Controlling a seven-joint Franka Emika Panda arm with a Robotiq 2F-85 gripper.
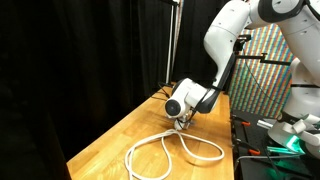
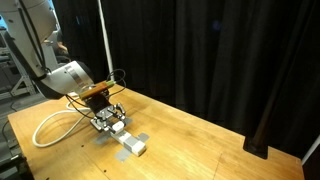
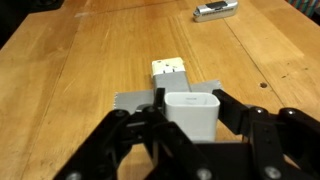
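A white block-like piece (image 3: 192, 114) with a flat, pale top stands between the black fingers of my gripper in the wrist view. One finger is close on each side of it; whether they press on it I cannot tell. Just beyond it, a white and grey piece (image 3: 168, 68) lies on grey tape (image 3: 133, 100) stuck to the wooden table. In the second exterior view my gripper (image 2: 108, 120) is low over the table, and a white strip (image 2: 130, 145) lies in front of it. The arm partly hides the spot in the first exterior view.
A loose white cable or hose (image 1: 135, 150) loops over the table beside the gripper. A small silver and dark object (image 3: 215, 10) lies farther off. The wide table area (image 2: 220, 145) away from the arm is clear, with a black curtain behind.
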